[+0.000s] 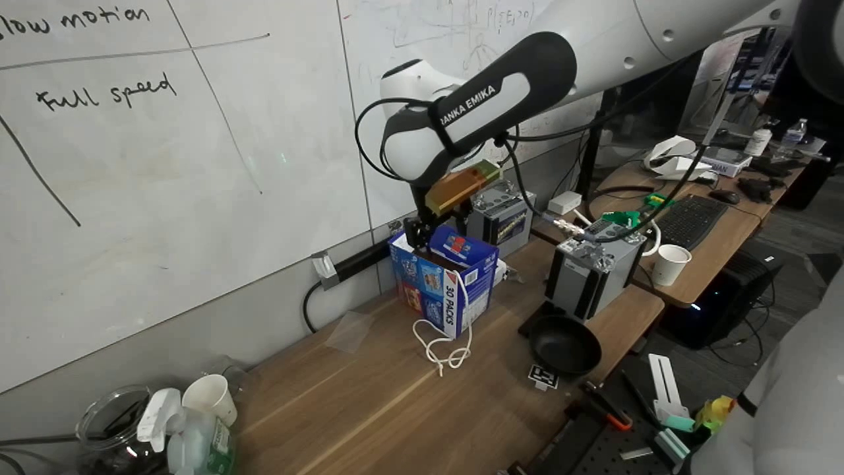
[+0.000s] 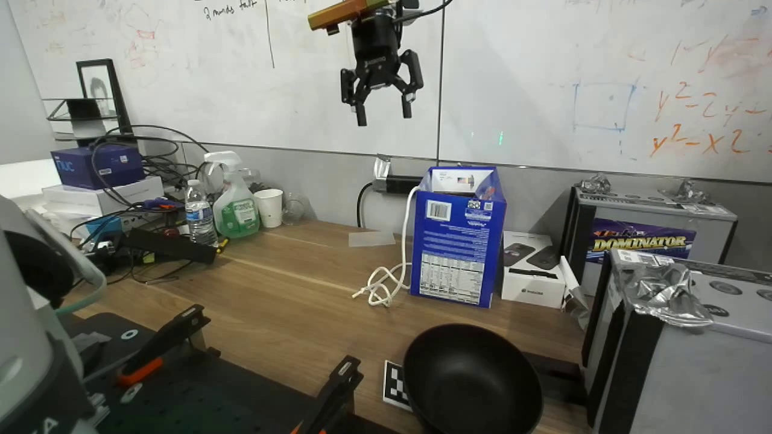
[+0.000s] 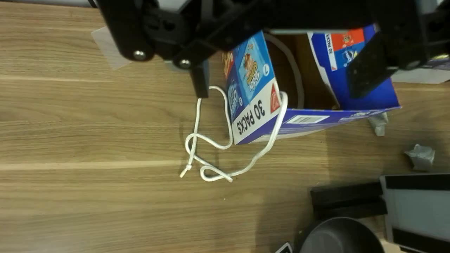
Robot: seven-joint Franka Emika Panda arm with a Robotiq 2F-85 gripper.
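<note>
A blue snack box [image 1: 445, 281] with an open top stands on the wooden table against the wall side. A white rope [image 3: 249, 166] hangs over its rim; one part lies inside the box, and the other trails in loops on the table. In exterior view 2 my gripper [image 2: 383, 118] hangs well above the box and to its left, fingers spread with nothing between them. From the wrist camera, the dark fingers [image 3: 201, 80] appear on either side of the box's near part, and the gripper body covers the upper part of the view.
A black pan [image 2: 474, 380] sits at the table's front, near grey battery-like cases [image 2: 687, 347]. Behind the blue box is a white box [image 2: 532, 271]. A spray bottle [image 2: 235, 199] and paper cup [image 2: 269, 207] stand at the left. The table's middle is clear.
</note>
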